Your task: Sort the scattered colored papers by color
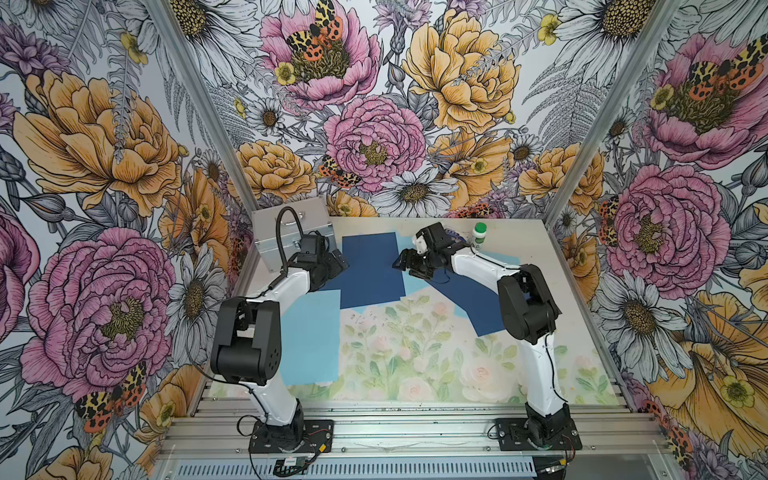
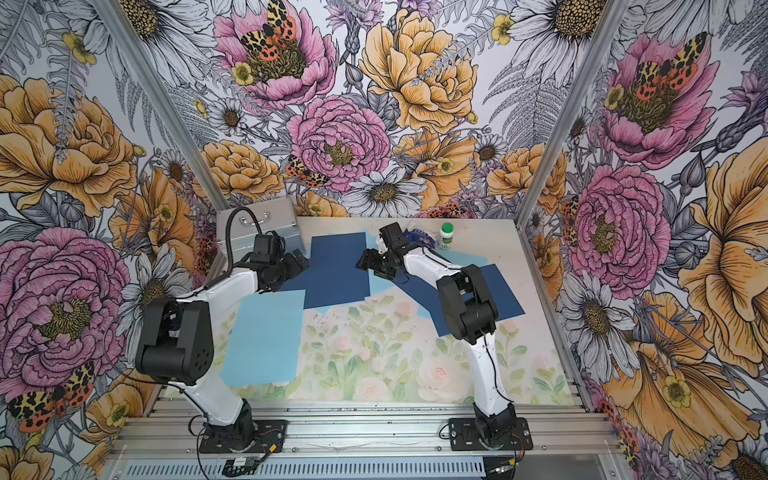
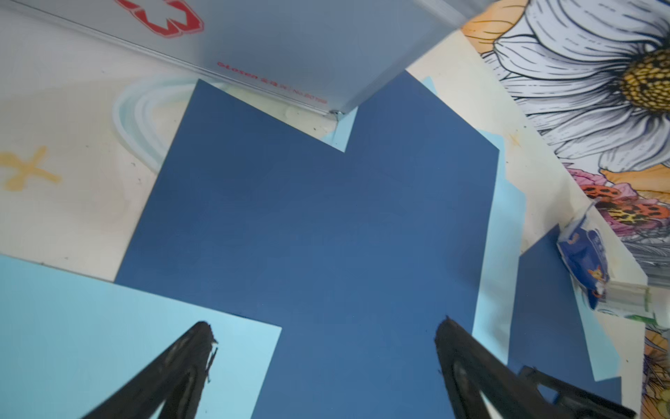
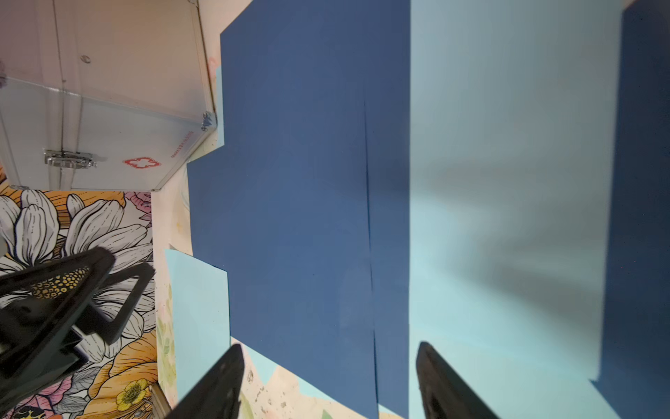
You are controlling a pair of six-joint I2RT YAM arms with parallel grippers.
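Note:
Dark blue papers [image 1: 372, 268] lie overlapping at the back centre, edged by light blue paper [image 4: 509, 209] on their right. A single light blue sheet [image 1: 312, 340] rests at front left, partly under my left arm. More dark blue paper [image 2: 497, 292] lies on the right, with light blue paper beneath it. My left gripper stands open above the boundary between the light blue sheet and the dark blue papers, nothing between its fingers. Over the right edge of the dark blue stack hangs my right gripper, its fingers apart and empty.
A metal case [image 1: 284, 232] at the back left stands beside the dark blue paper. A green-capped bottle [image 1: 479, 233] and a crumpled blue packet [image 3: 585, 257] stand at the back right. The floral front centre of the table [image 1: 416, 360] is clear.

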